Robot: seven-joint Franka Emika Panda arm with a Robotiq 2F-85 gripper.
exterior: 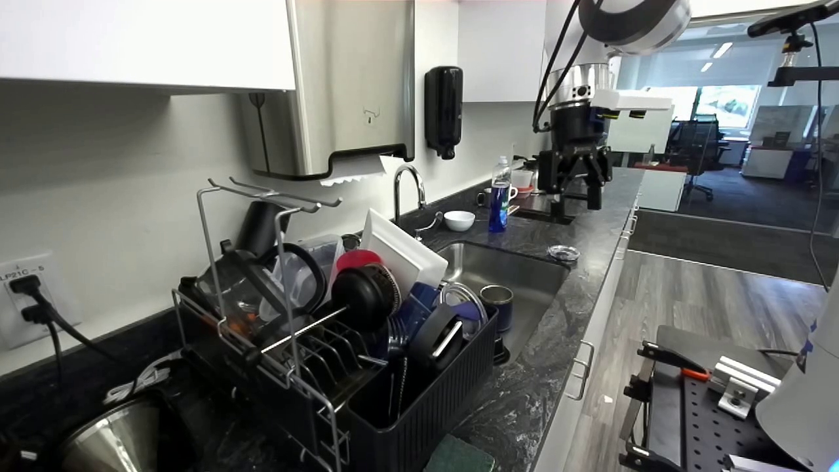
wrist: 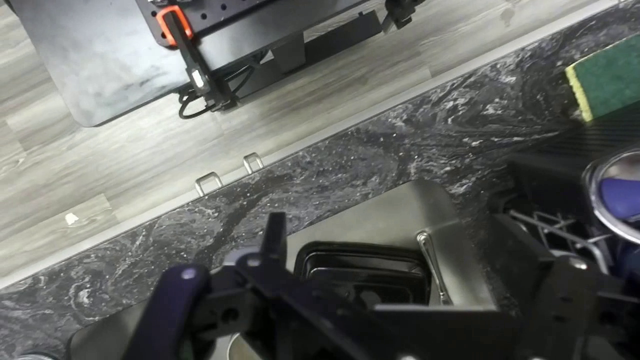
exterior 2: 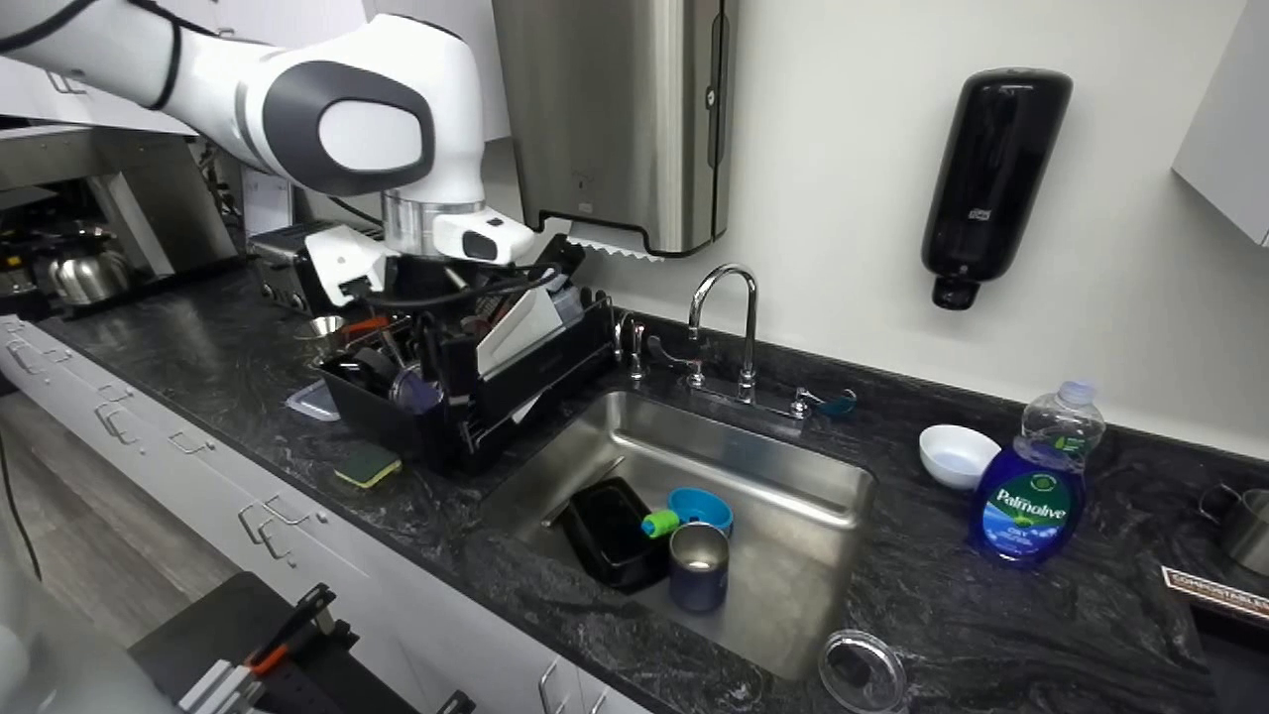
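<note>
My gripper point(exterior: 578, 200) hangs above the counter in exterior view 1, its fingers apart with nothing between them. From the wrist view, the sink point(wrist: 390, 207) lies below, with a black tray point(wrist: 366, 255) and a spoon point(wrist: 433, 264) in it. Exterior view 2 shows a blue cup point(exterior 2: 702, 506), a dark metal tumbler point(exterior 2: 698, 583) and something with a green end point(exterior 2: 657, 524) beside the black tray point(exterior 2: 607, 535). There the arm covers part of the dish rack point(exterior 2: 553, 363), and the gripper blends into the dark dishes.
The loaded rack point(exterior: 464, 385) holds a white plate point(exterior: 401, 255) and pans. Around the sink are a sponge point(exterior 2: 368, 465), a clear lid point(exterior 2: 862, 672), a white bowl point(exterior 2: 955, 456) and a Palmolive bottle point(exterior 2: 1032, 488). The faucet point(exterior 2: 749, 321) rises behind the sink.
</note>
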